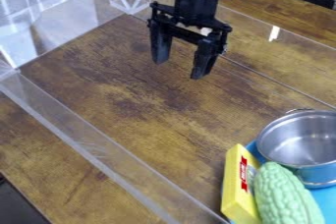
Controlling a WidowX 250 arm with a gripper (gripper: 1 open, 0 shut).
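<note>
My black gripper (pixel 182 56) hangs over the wooden tray floor at the upper middle, its two fingers spread apart with bare wood visible between them. Nothing shows in its grasp. The arm rises from it to the top edge of the view.
A metal pot (pixel 301 144) sits at the right, with a yellow box (pixel 239 184) and a green corn-like object (pixel 284 198) at the lower right on a blue surface. Clear plastic walls (pixel 92 147) border the tray. The middle and left of the wooden floor (pixel 125 105) are clear.
</note>
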